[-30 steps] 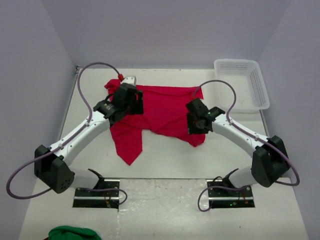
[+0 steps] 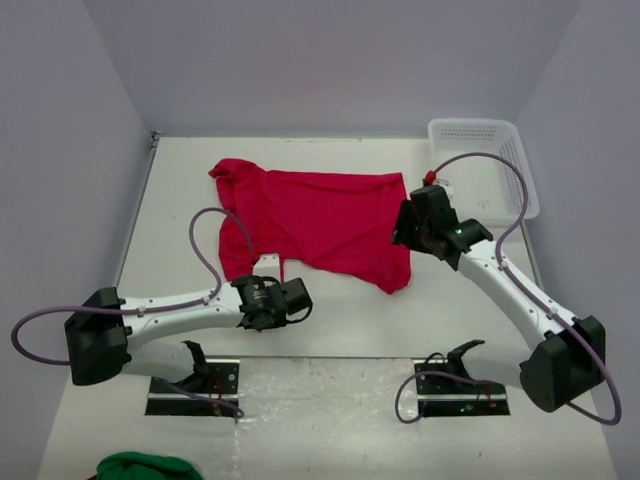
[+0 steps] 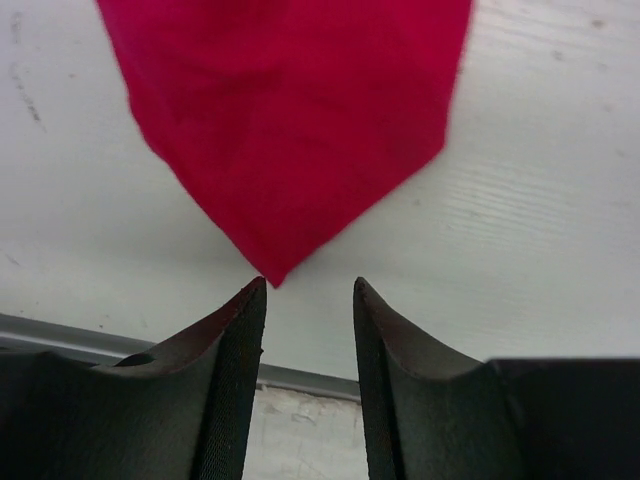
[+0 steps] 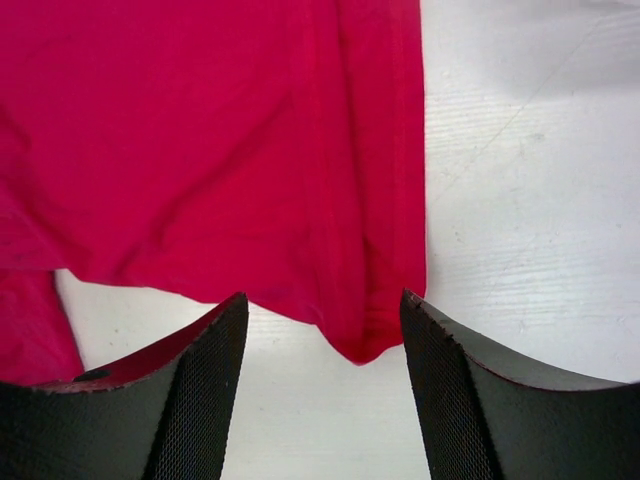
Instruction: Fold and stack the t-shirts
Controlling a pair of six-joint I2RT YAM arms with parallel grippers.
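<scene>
A red T-shirt (image 2: 320,210) lies spread on the white table, its right side folded into a long band (image 4: 340,220). In the left wrist view one pointed corner (image 3: 280,240) sits just beyond the fingertips of my left gripper, which are apart with nothing between them; from above, the arm hides that corner. My right gripper hangs open over the shirt's right end, above the folded edge, holding nothing.
A white plastic basket (image 2: 480,160) stands at the back right. Grey walls surround the table. Green cloth (image 2: 140,466) lies at the lower left, off the table's front. Bare table (image 2: 350,320) shows along the front.
My left gripper has come from the shirt's back left down to its front left corner. My right gripper has moved back and to the right.
</scene>
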